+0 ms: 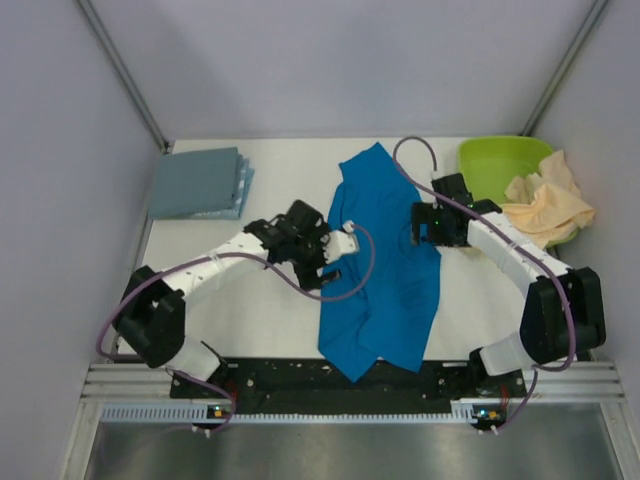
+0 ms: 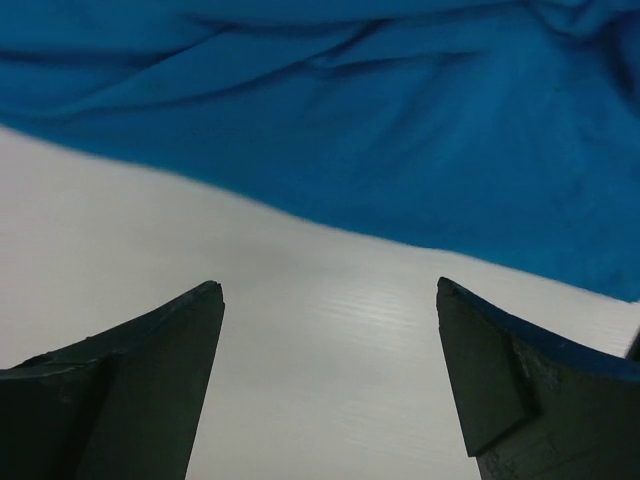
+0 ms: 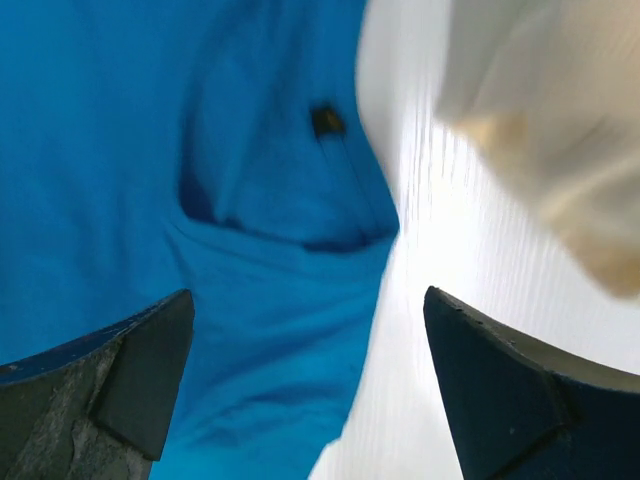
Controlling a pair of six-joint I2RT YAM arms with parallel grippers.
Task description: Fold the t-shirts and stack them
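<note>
A blue t-shirt (image 1: 395,290) lies spread lengthwise down the middle of the table, wrinkled, its lower end over the front edge. My left gripper (image 1: 325,260) hovers at its left side, open; in the left wrist view the cloth (image 2: 380,150) lies beyond the open fingertips. My right gripper (image 1: 432,222) is over the shirt's right side, also open, with folds of blue cloth (image 3: 270,310) below it.
A stack of folded grey-blue shirts (image 1: 192,182) sits at the back left. A green bin (image 1: 495,155) holding cream cloth (image 1: 550,205) stands at the right. The table (image 1: 230,320) is bare at the front left.
</note>
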